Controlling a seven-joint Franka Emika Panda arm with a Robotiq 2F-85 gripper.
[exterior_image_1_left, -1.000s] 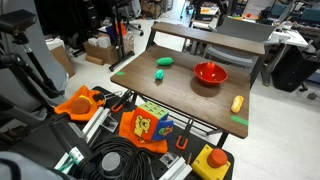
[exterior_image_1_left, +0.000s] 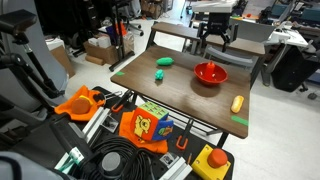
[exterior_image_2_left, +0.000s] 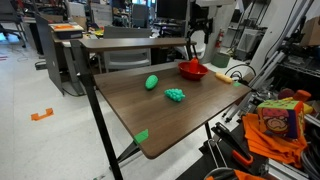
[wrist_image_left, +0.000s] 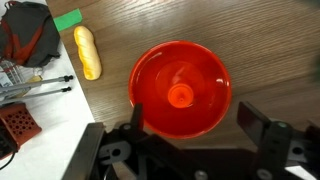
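A red bowl (exterior_image_1_left: 204, 77) sits on the wooden table (exterior_image_1_left: 185, 95); a small orange-red item (wrist_image_left: 180, 95) is inside it, rising upright in the exterior views. Above the bowl hangs my gripper (exterior_image_1_left: 215, 46), pointing down, its fingers spread and nothing between them. In the wrist view the bowl lies just ahead of the dark fingers (wrist_image_left: 265, 140). Beside the bowl is a long yellow item (wrist_image_left: 88, 52). Toward the table's other end lie a smooth green item (exterior_image_2_left: 151, 83) and a bumpy teal one (exterior_image_2_left: 175, 95).
Green tape patches (wrist_image_left: 68, 20) mark the table's corners. A raised wooden shelf (exterior_image_2_left: 130, 42) stands along one side. Off the opposite side sit orange cloths, one (exterior_image_1_left: 140, 130) with a colourful toy cube on it, and a yellow box (exterior_image_1_left: 211, 163). The table's middle is largely bare.
The gripper has come into view near the top of exterior view 1, above the bowl. Objects on the table look unmoved.
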